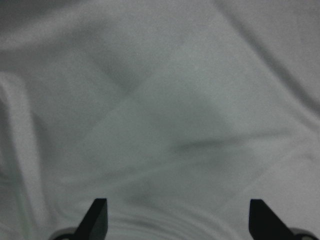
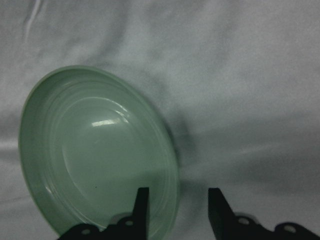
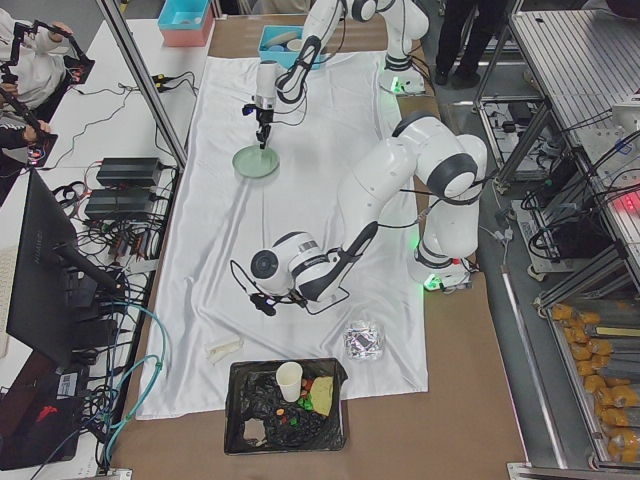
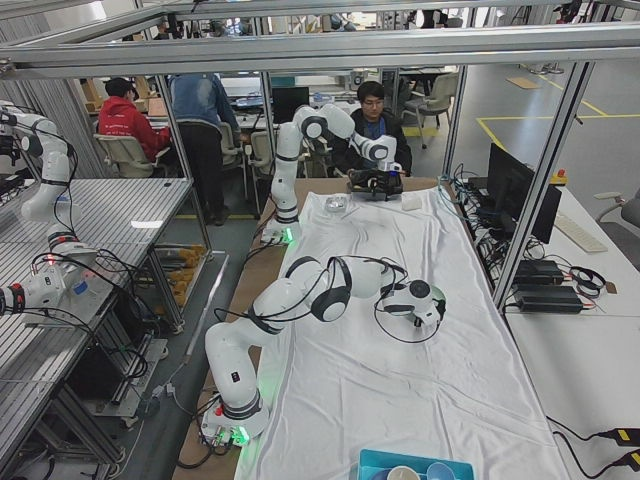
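A pale green plate (image 3: 256,166) (image 2: 95,150) lies on the white cloth. My right gripper (image 3: 262,140) is open just over the plate's rim, one finger inside the outline and one outside, with the rim between them. My left gripper (image 3: 266,305) is open over bare, creased cloth in the near half of the camera left view, nothing between its fingers.
A black lined bin (image 3: 240,420) with a cup and scraps stands at the near end, beside a silver packet (image 3: 363,340) and a pale strip (image 3: 223,351). A blue bin (image 4: 415,462) with cups is at the other end. The middle cloth is mostly clear.
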